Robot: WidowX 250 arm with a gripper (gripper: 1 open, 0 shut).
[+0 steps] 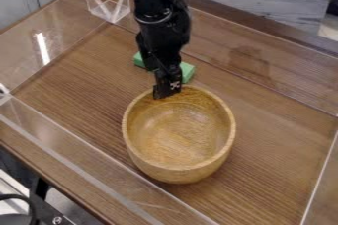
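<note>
My black gripper (164,74) hangs from the top centre over the wooden table, open, just above the back rim of a round tan bowl (177,150). Behind it a green block (180,71) lies on the table, partly hidden by the gripper. The bowl looks empty. Whether anything touches the fingertips is hard to tell.
Bare wood (275,140) fills the right and left of the table. A white marbled surface (264,2) runs along the back. Clear plastic pieces show at the left edge and upper left, and a black cable lies at the lower left.
</note>
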